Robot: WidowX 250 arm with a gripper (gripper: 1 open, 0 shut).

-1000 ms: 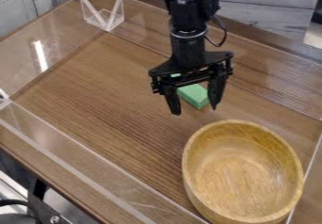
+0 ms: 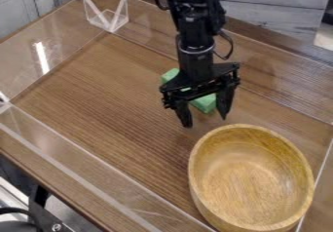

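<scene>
The black robot gripper [image 2: 201,103] hangs from the top centre over the wooden table, its two fingers spread wide and open. A green block [image 2: 204,101] lies under and just behind it, partly hidden by the gripper; its ends show to the left and between the fingers. Whether the fingers touch the block I cannot tell.
A large yellow oval bowl [image 2: 250,182] sits in front at the lower right. A white wire-like object [image 2: 104,12] stands at the back left. The left and middle of the table are clear.
The gripper has shifted slightly lower over the green block. Its fingers remain spread.
</scene>
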